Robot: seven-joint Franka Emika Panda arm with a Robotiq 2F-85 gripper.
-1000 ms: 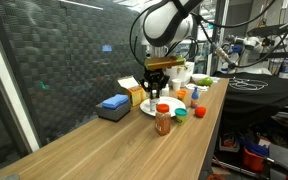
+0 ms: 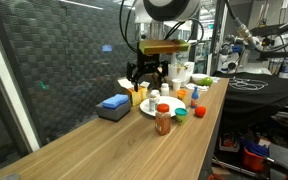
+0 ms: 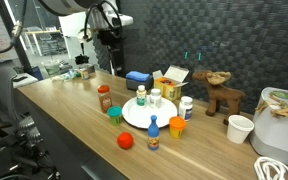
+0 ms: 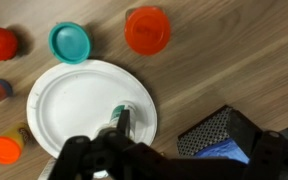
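My gripper is open, its two dark fingers spread wide in the wrist view with nothing between them. It hangs in the air above the table, over the plate's edge and the basket. A white plate (image 4: 79, 90) lies on the wood, bearing a small white-capped bottle (image 3: 141, 95) and a second one (image 3: 155, 98) beside it. In the wrist view one finger partly covers the bottle (image 4: 123, 112). Next to the plate stand an orange-lidded jar (image 3: 104, 98) and a teal cup (image 3: 115, 116).
A dark basket with blue cloth (image 2: 115, 102) sits by the wall. Around the plate's far side are a red ball (image 3: 125, 141), a blue bottle (image 3: 152, 132), an orange cup (image 3: 177, 126) and a toy moose (image 3: 217, 92). Bare wood (image 2: 84, 145) stretches along the near table.
The gripper has risen away from the plate and shifted slightly left in exterior view 1. The bottles stay on the plate.
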